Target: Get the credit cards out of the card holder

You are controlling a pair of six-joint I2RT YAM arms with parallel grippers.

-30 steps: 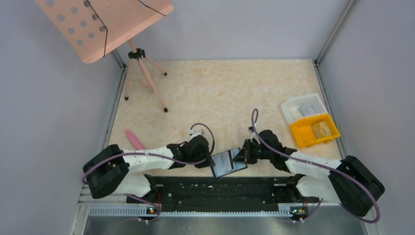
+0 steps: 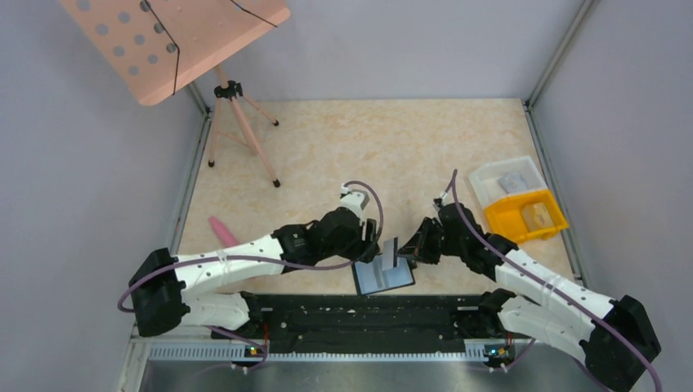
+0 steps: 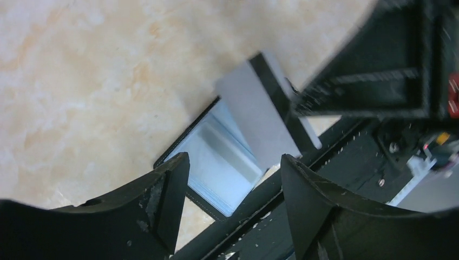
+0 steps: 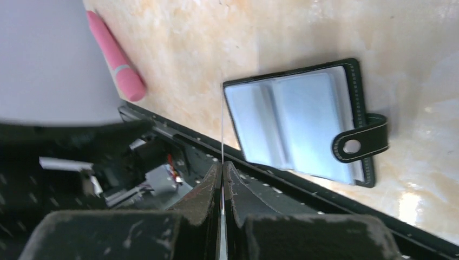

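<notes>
The card holder [image 2: 369,282] lies open on the table near its front edge, with clear sleeves, a black border and a snap strap [image 4: 373,138]. A grey card with a black stripe [image 3: 257,116] is held up above it by my right gripper. The right wrist view shows this card edge-on as a thin line rising from the shut fingertips. My left gripper is open over the holder, nothing between its fingers, with the card beyond its fingertips. Whether other cards are inside the sleeves cannot be told.
On the right stand a white bin [image 2: 490,188] and a yellow bin [image 2: 502,220], each with something inside. A pink cylindrical object [image 2: 222,232] lies at left, and a pink tripod [image 2: 249,135] stands at the back left. The table's middle is clear.
My right gripper has risen and moved slightly back with the card, which now stands clear of the holder. My left gripper has shifted right and back, over the holder. The holder stays put.
</notes>
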